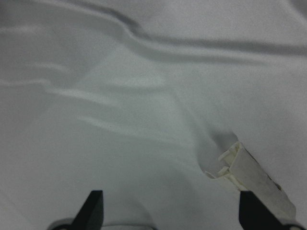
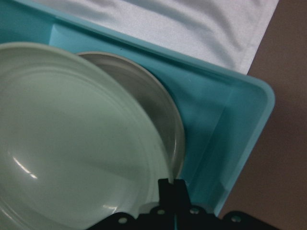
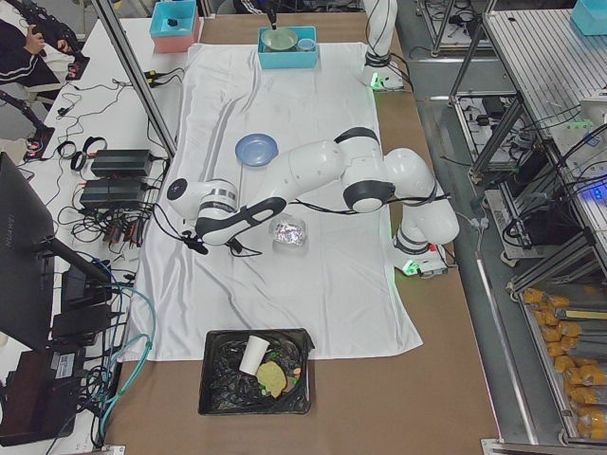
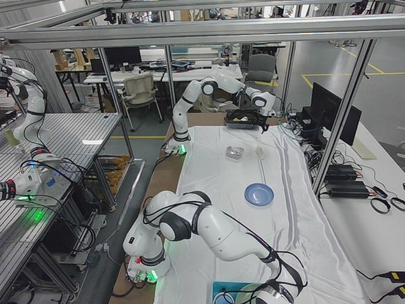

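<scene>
My right gripper is shut on the rim of a pale green plate [image 2: 72,134], held in the teal bin [image 2: 244,120] over a darker plate [image 2: 163,120]. My left gripper is open above the white cloth, with a pale folded paper-like piece [image 1: 256,182] by its right finger. A blue plate [image 3: 256,149] lies mid-cloth, with a crumpled silvery item [image 3: 288,231] in front of it.
A black tray [image 3: 228,379] holding a white cup [image 3: 254,354] and food-like items stands at the opposite end from the teal bin. Cables and electronics [image 3: 114,164] line the side table.
</scene>
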